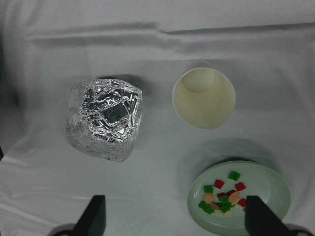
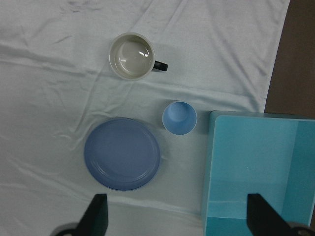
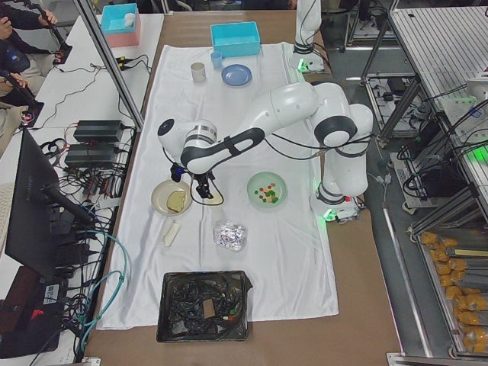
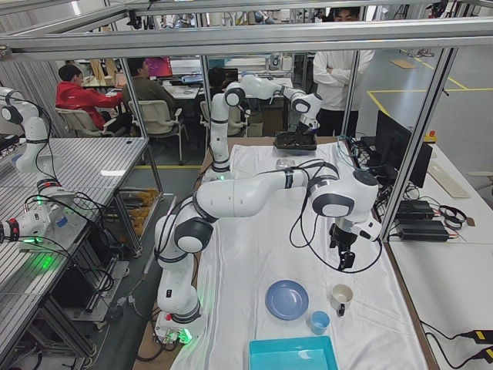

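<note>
My left gripper (image 3: 202, 185) hangs over the table's middle. In the left wrist view it stands open, empty, above a crumpled foil-and-plastic block (image 1: 103, 118), a cream cup (image 1: 204, 98) and a green plate (image 1: 202, 189) of small coloured pieces. A beige plate (image 3: 160, 194) with a yellowish item lies beside it. My right gripper (image 4: 343, 254), open and empty, hangs above the far end, where the right wrist view shows a mug (image 2: 132, 56), a blue cup (image 2: 179, 118), a blue plate (image 2: 122, 155) and a turquoise bin (image 2: 251, 157).
A black lined tray (image 3: 171, 328) stands at the near end, with a pale wrapped strip (image 3: 171, 234) lying between it and the beige plate. Open cloth surrounds the items. A monitor and cables crowd the side table.
</note>
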